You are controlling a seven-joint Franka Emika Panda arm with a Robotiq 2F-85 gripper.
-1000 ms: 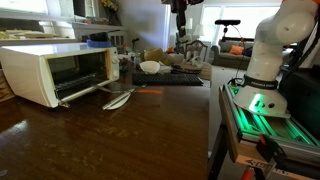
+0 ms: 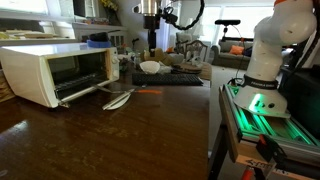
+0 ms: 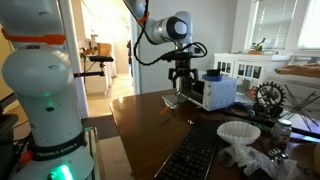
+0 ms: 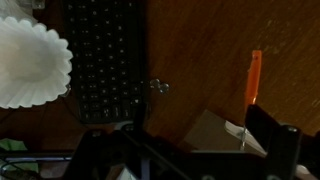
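Note:
My gripper (image 2: 152, 50) hangs in the air above the table, near the toaster oven's far side, with its fingers open and empty. From the wrist view, the gripper has its dark fingers well apart at the bottom. An orange-handled tool (image 4: 254, 78) lies on the wood by the right finger; part of it is hidden there. The black keyboard (image 4: 103, 50) shows on the left. Beside it is a white fluted bowl (image 4: 32, 63). Exterior view 2 also has the bowl (image 3: 239, 132) and keyboard (image 3: 190, 152) on the table.
A white toaster oven (image 2: 35, 75) stands along the table's side, its door lowered. Close to it lies a white plate (image 2: 118, 100) with a long handle-like piece. Crumpled clear plastic (image 3: 262, 160) and a jar (image 3: 281, 132) sit past the bowl. The near tabletop is bare.
In exterior view 1 the gripper has come down and moved left, from the upper right to above the bowl's area. The things on the table look unmoved.

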